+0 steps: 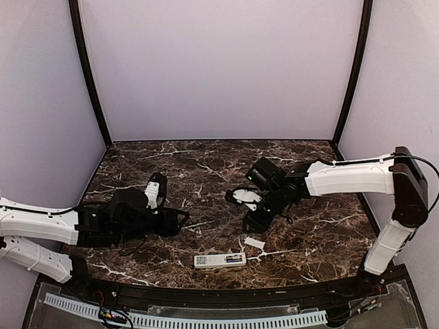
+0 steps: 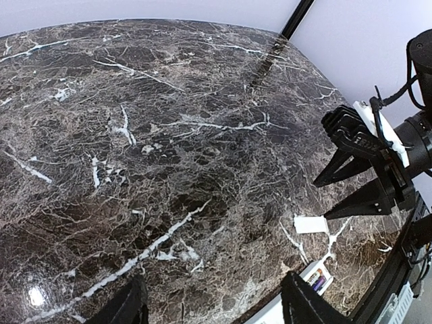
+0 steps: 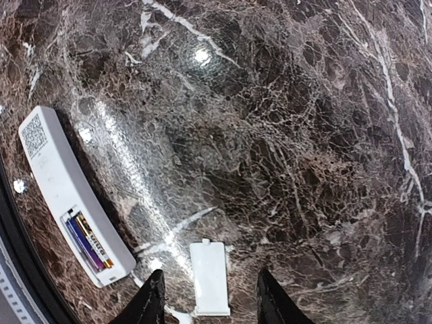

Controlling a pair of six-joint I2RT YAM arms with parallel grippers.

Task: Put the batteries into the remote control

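The white remote (image 1: 219,260) lies near the front edge of the table, its battery compartment uncovered. In the right wrist view two batteries (image 3: 88,239) sit side by side in that compartment. The small white cover (image 3: 210,280) lies on the table beside the remote. My right gripper is open above the cover, nothing between its fingers; in the left wrist view it appears at upper right (image 2: 317,196). My left gripper stands apart at the left, above the table, its fingers parted and empty.
The marble table (image 1: 164,267) is otherwise clear, with free room at the back. Walls (image 1: 219,75) enclose it at the back and sides, and a dark rail with cables runs along the front edge.
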